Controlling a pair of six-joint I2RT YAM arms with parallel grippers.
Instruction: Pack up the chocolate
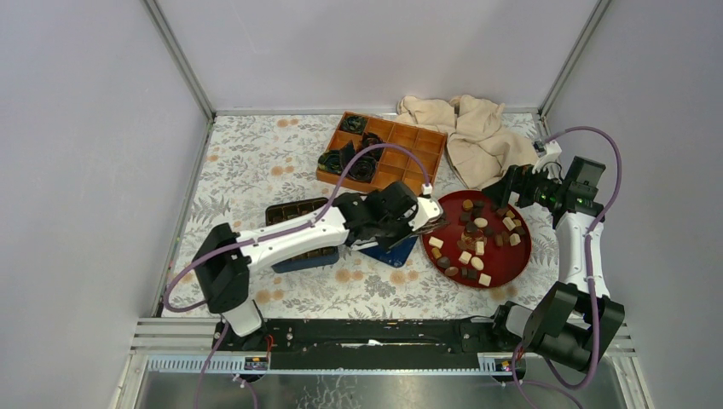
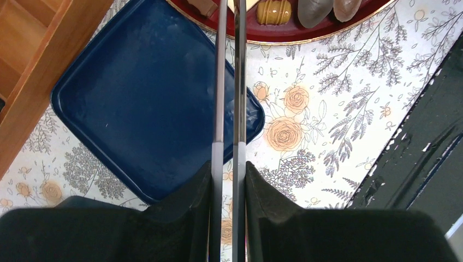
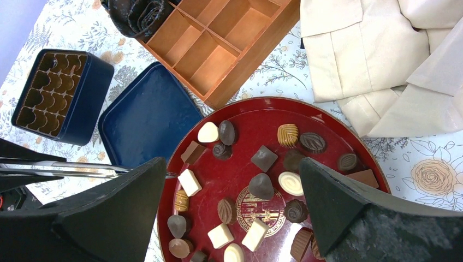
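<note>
Assorted white, brown and yellowish chocolates lie spread over a round red tray (image 3: 251, 128). A dark blue box with a brown cavity insert (image 3: 63, 95) stands at the left, and a flat blue lid (image 3: 150, 117) lies between box and tray. My left gripper (image 1: 441, 223) reaches over the lid to the tray's left edge. It holds long thin metal tongs, open a little, near a white chocolate (image 3: 189, 183). Their tips are cut off in the left wrist view. The right gripper is wide open above the tray, empty.
Behind the lid is a wooden divided organizer (image 1: 401, 153) with dark rolled items in some compartments. A crumpled beige cloth (image 1: 473, 141) lies behind the tray. Patterned tabletop (image 1: 247, 162) is free at the left and back left.
</note>
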